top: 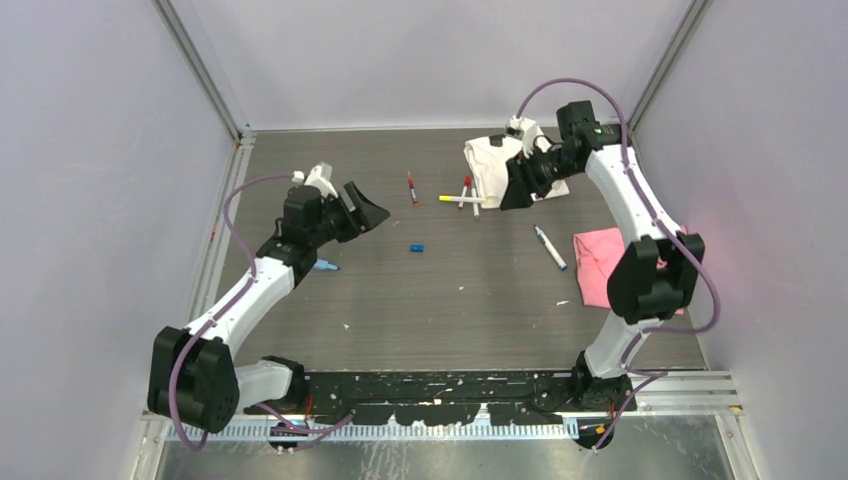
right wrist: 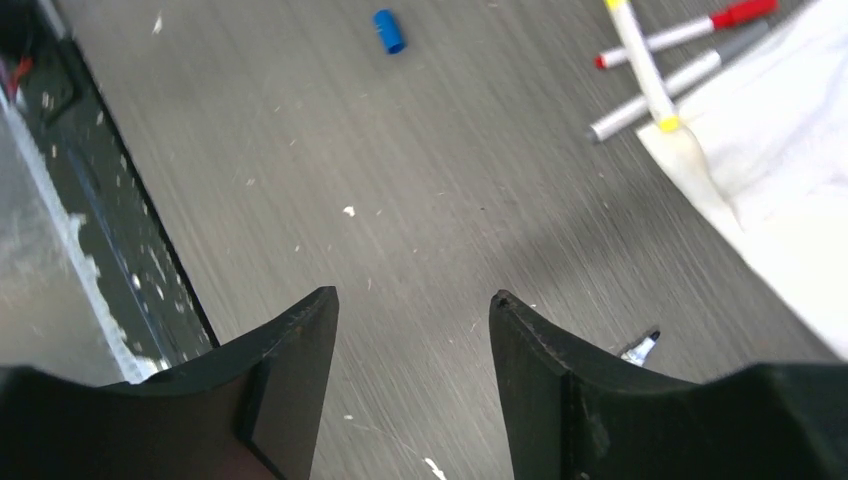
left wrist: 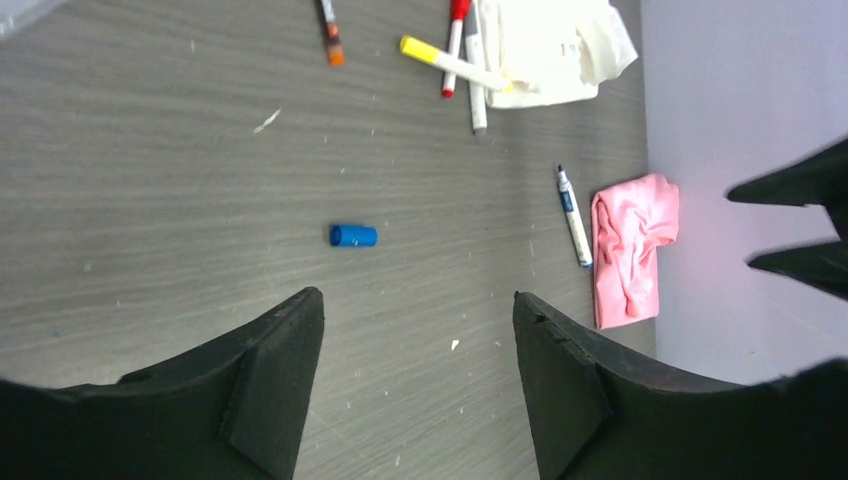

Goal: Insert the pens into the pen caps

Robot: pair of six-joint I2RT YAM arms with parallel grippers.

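A blue cap (top: 417,248) lies alone mid-table. The blue-and-white pen (top: 551,247), its tip bare, lies to its right. A yellow marker (left wrist: 450,64) rests across a red marker (right wrist: 661,41) and a grey marker (right wrist: 680,82). An orange-red pen (top: 413,188) lies left of them. My left gripper stands open above the left half, nothing between its fingers. My right gripper is open and empty, raised over the white cloth area, with the blue-and-white pen's tip showing beyond its fingers in the right wrist view.
A folded white cloth (top: 485,158) is at the back right and a pink cloth (top: 595,268) at the right edge. A light blue object (top: 326,264) is partly under the left arm. The middle front of the table is clear. Walls enclose the sides and back.
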